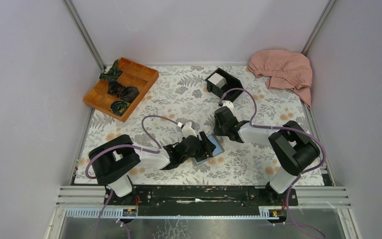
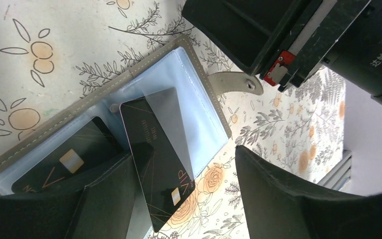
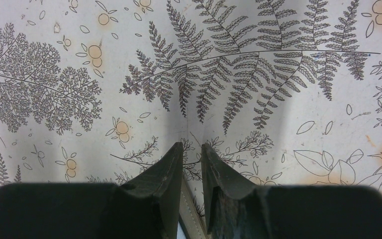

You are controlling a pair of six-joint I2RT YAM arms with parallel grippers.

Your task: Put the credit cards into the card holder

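Observation:
The black credit card [image 2: 154, 144] lies slanted across the open card holder [image 2: 201, 99], crossing its blue page and lower edge. It is not aligned with the pocket. Another black card [image 2: 67, 157] sits in the clear pocket to its left. My left gripper is open around the slanted card; its left finger [image 2: 112, 194] is close to the card's edge, and whether they touch is unclear. The right finger stands well apart. My right gripper is slightly open beyond the holder's far edge, with nothing held; a strip of the holder's border shows behind the gap.
An orange divided tray [image 1: 144, 74] with dark bundles stands back left. A black box [image 1: 234, 83] holding a white item is at the back, beside a pink cloth [image 1: 281, 69]. The right arm's gripper stands close to the holder; the patterned table's centre-left is clear.

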